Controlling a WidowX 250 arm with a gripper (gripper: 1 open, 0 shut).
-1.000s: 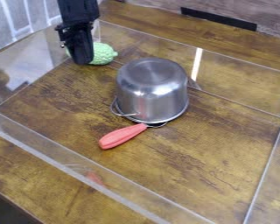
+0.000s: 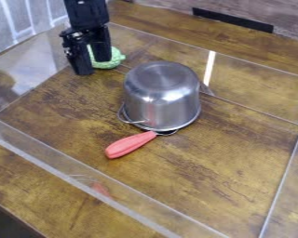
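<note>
My black gripper (image 2: 89, 59) is low at the upper left, open, its fingers beside and in front of a pale green, bumpy round object (image 2: 108, 59) that lies on the wooden table and is partly hidden by the gripper. An upturned steel pot (image 2: 160, 90) stands in the middle, right of the gripper. A red-pink handle (image 2: 130, 144) sticks out near the pot's front, with thin metal beside it.
Clear plastic edging (image 2: 276, 112) borders the work area on the table (image 2: 214, 177). Bare wood lies to the right of the pot and in the front left. A pale translucent wall stands at the far left back.
Over the last second my gripper has come down and slightly forward beside the green object. The pot and pink handle have stayed still.
</note>
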